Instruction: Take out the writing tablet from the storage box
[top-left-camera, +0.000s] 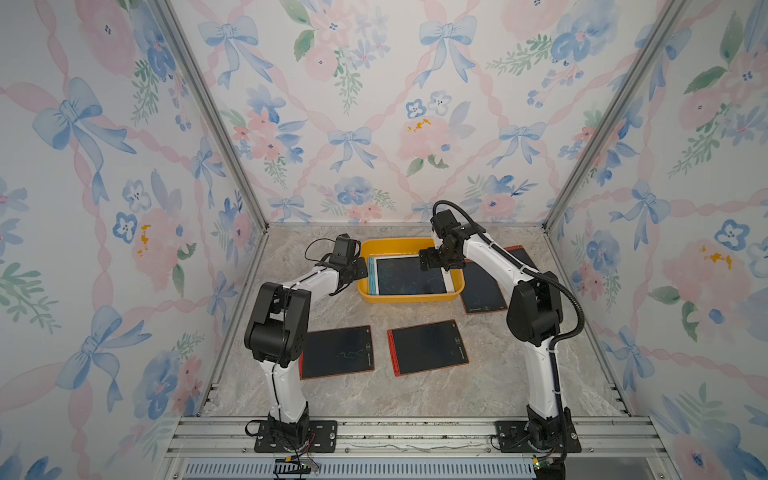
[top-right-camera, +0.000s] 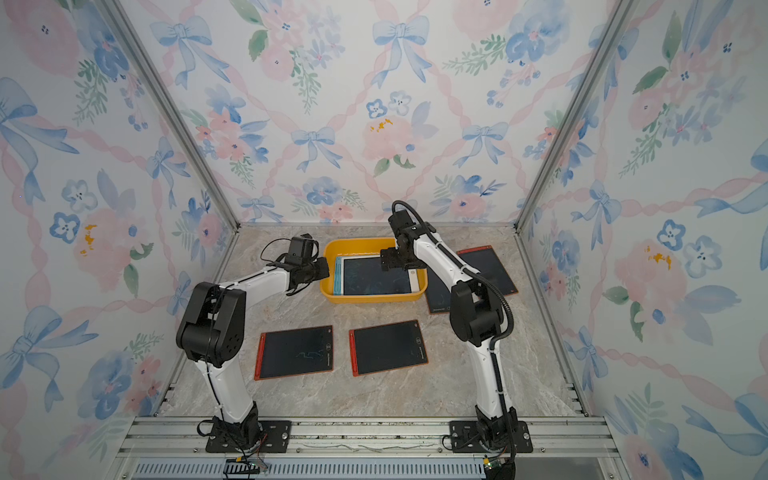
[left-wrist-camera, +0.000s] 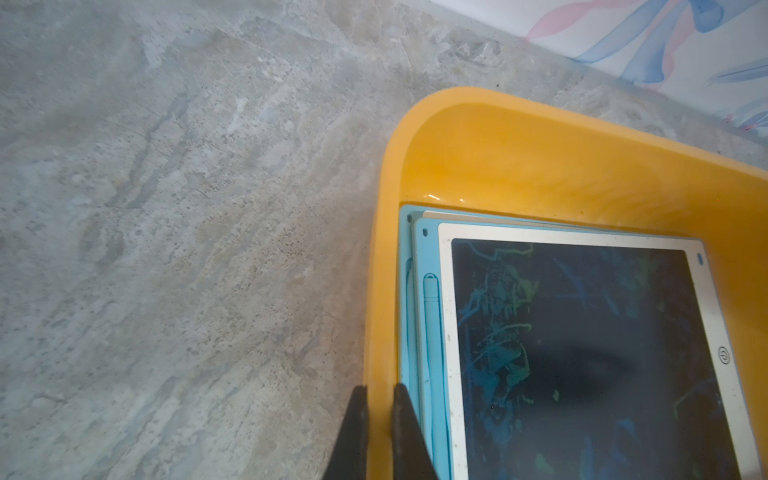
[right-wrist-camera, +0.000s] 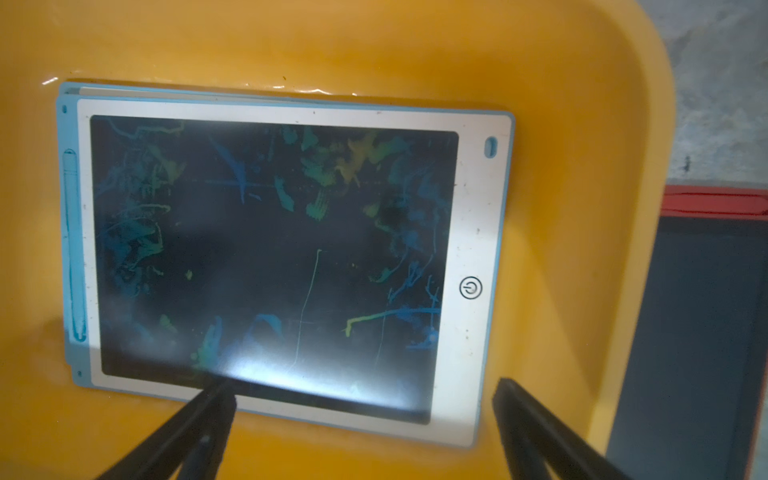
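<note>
The yellow storage box (top-left-camera: 412, 299) stands at the back middle of the table. Inside it lies a white-and-blue writing tablet (right-wrist-camera: 264, 256) with a dark scribbled screen; the blue edge of another tablet (left-wrist-camera: 406, 320) shows beneath. My left gripper is shut on the box's left rim, one finger on either side of the wall. Over the box hangs my right gripper, open, its blurred fingers (right-wrist-camera: 532, 428) wide apart near the tablet's front edge, with nothing held. In both top views the right arm covers part of the box's right side.
Two dark tablets with red edges, one at left (top-right-camera: 294, 352) and one in the middle (top-right-camera: 389, 347), lie in front of the box. More red-edged tablets (top-right-camera: 487, 270) lie to its right. Bare table shows at the front right.
</note>
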